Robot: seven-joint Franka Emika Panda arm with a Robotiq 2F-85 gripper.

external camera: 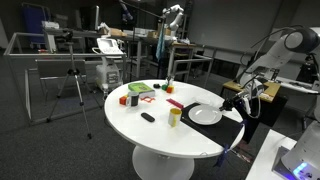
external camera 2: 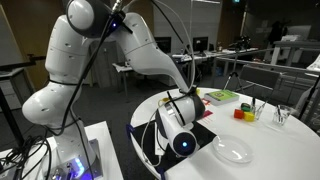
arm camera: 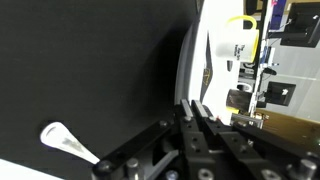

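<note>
A round white plate (external camera: 205,114) is over the black mat at the right side of the white table. Its near rim meets my gripper (external camera: 229,104), which comes in from the right. In the wrist view, the plate (arm camera: 187,65) appears nearly edge-on as a pale band running up from my gripper, shut on its rim. Exterior view 2 shows the plate (external camera 2: 232,149) to the right of the arm. The fingertips are hard to make out there, and how far the plate is off the mat cannot be told.
The black mat (arm camera: 100,75) fills the left of the wrist view, with a pale spoon-like utensil (arm camera: 68,142) at its lower left. A yellow cup (external camera: 175,117) stands left of the plate. A green tray (external camera: 138,87) and several small items are farther back.
</note>
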